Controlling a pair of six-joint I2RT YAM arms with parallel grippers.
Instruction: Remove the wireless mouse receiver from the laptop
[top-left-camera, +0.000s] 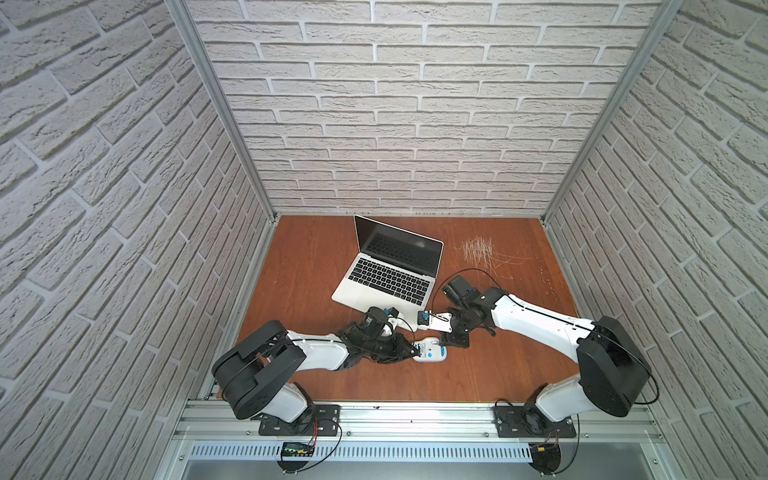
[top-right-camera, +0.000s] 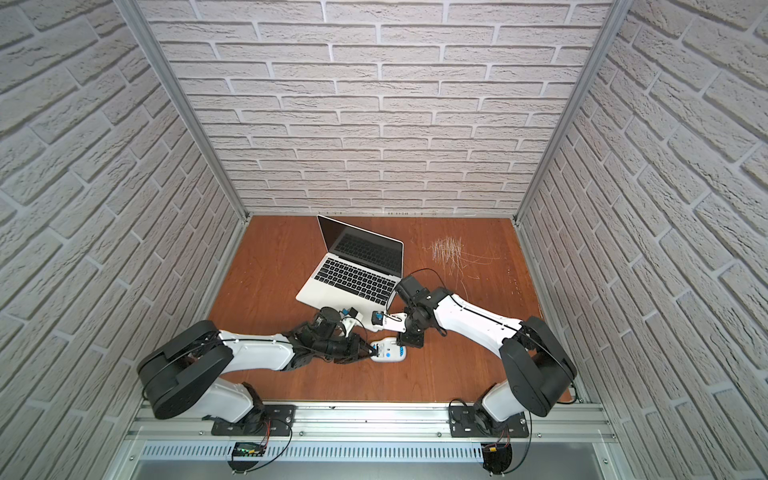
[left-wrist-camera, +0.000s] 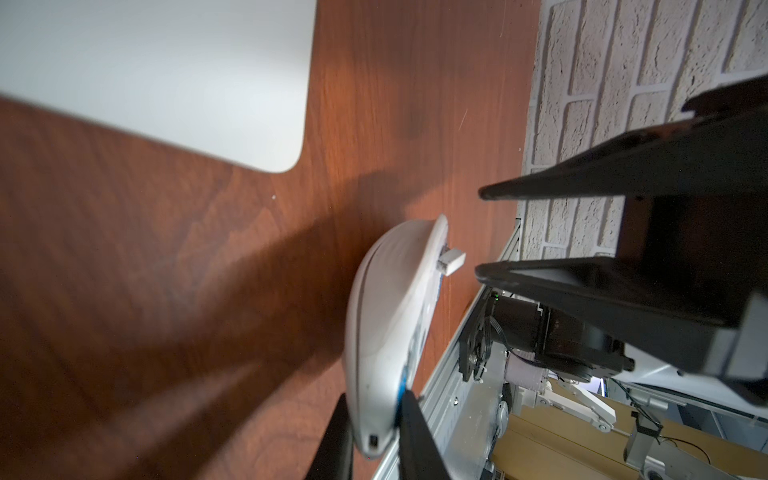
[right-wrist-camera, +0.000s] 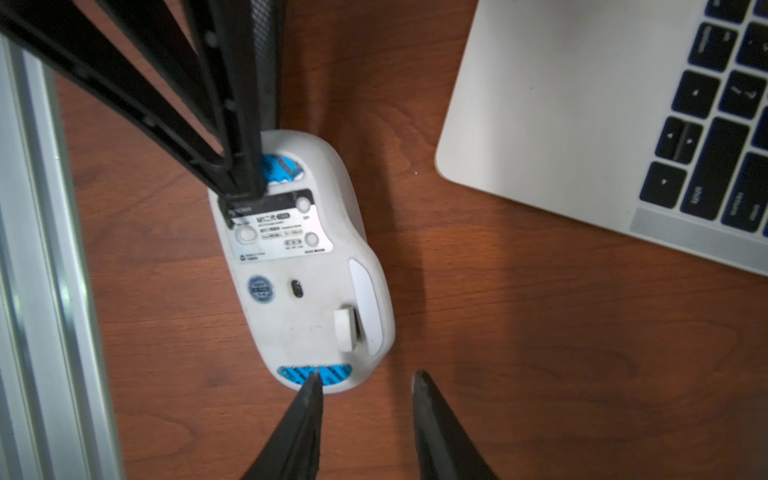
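My left gripper is shut on one end of a white wireless mouse (left-wrist-camera: 384, 288), turned with its underside toward the right wrist camera. On that underside, near the far end, a small white receiver (right-wrist-camera: 345, 328) sticks out. My right gripper stands part open just beyond that end of the mouse, its two fingertips apart with nothing between them. The open laptop (top-left-camera: 352, 289) sits on the wooden table behind both grippers; its corner (left-wrist-camera: 272, 144) is near the mouse in the left wrist view.
Bare wood lies at the table's left and right (top-left-camera: 296, 264). A metal rail (right-wrist-camera: 32, 280) runs along the front edge. Brick-patterned walls enclose the back and both sides.
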